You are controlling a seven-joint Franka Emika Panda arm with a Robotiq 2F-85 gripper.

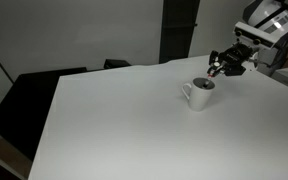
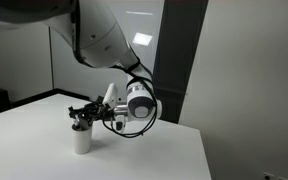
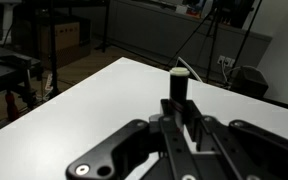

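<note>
A white mug stands upright on the white table, its handle to the left in exterior view 1. Just above its mouth is my gripper, shut on a slim marker-like stick. In the wrist view the stick shows as a dark cylinder with a pale, greenish end, upright between the fingers. Its lower end seems to be at or inside the mug's opening; how deep it sits I cannot tell. Exterior view 2 has the gripper directly over the mug, covering part of the rim.
The white table is bare around the mug, with wide free room to the left and front. A black object lies along the table's left side. Dark panels rise behind the far edge.
</note>
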